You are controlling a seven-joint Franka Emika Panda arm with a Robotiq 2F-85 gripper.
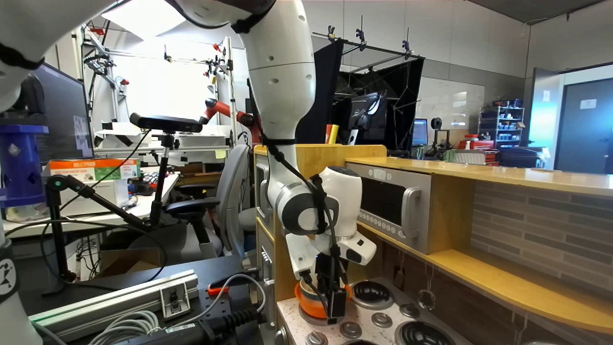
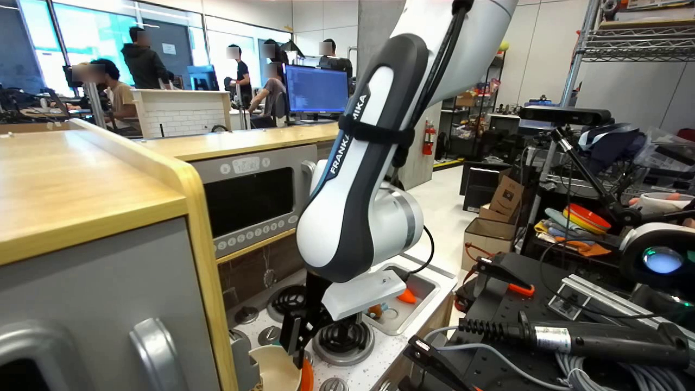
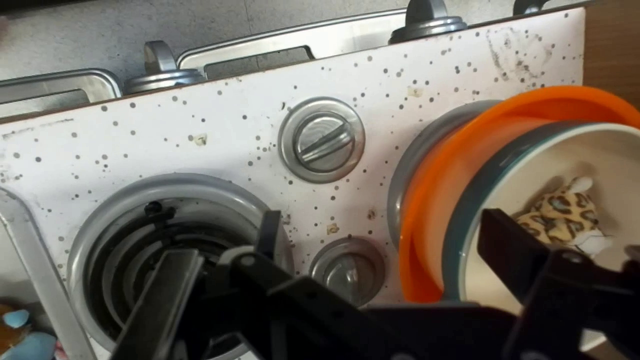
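In the wrist view a cream bowl (image 3: 504, 198) with a teal outer wall sits nested in an orange bowl (image 3: 414, 240) on a stove burner. A leopard-spotted plush toy (image 3: 561, 210) lies inside the cream bowl. My gripper is open, its fingers wide apart with nothing held. The right finger (image 3: 510, 249) overlaps the cream bowl's interior in this view, while the left finger (image 3: 270, 234) is over the stove beside the bowls. Exterior view 1 has the gripper in front of the orange bowl (image 1: 313, 307), partly covering it. Whether any finger touches a bowl, I cannot tell.
A bare coil burner (image 3: 174, 258) and a stove knob (image 3: 321, 140) lie beside the bowls. The sink (image 2: 414, 296) holds an orange item (image 2: 406, 296) and other small things. A microwave (image 1: 382, 198) overhangs the stove, and a tall cabinet (image 2: 111, 287) stands close to the bowls.
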